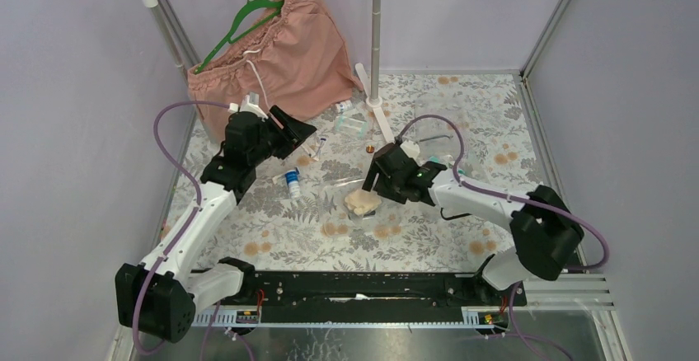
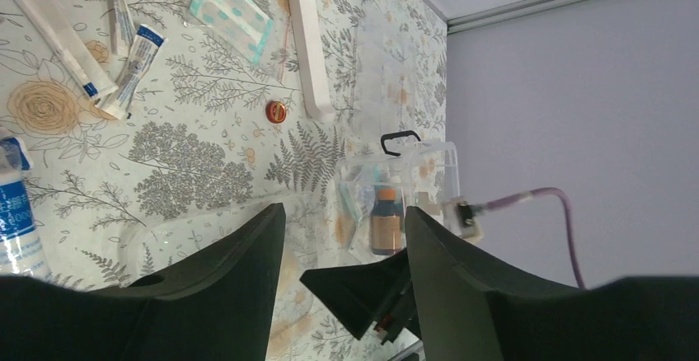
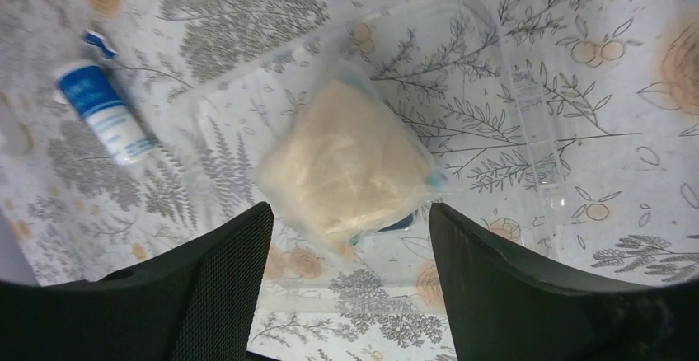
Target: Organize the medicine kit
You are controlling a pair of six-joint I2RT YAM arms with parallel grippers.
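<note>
A bag of pale beige contents (image 3: 350, 159) lies in a shallow clear tray (image 3: 540, 151), partly covering a dark flat item. Above it my right gripper (image 1: 373, 188) points down; in the right wrist view its fingers are wide apart, the bag below and between them, not gripped. My left gripper hangs over the table's left side, fingers apart and empty. A white and blue bottle (image 1: 293, 183) lies near it, with small tubes and sachets (image 2: 70, 39) further back. A brown bottle with an orange cap (image 2: 385, 227) lies in a clear box (image 2: 441, 159).
A rack foot (image 1: 379, 115) crosses the back middle, beside a dotted packet (image 2: 231, 11) and a small red cap (image 2: 276, 112). Pink cloth (image 1: 276, 56) hangs at back left. The front strip of table is clear.
</note>
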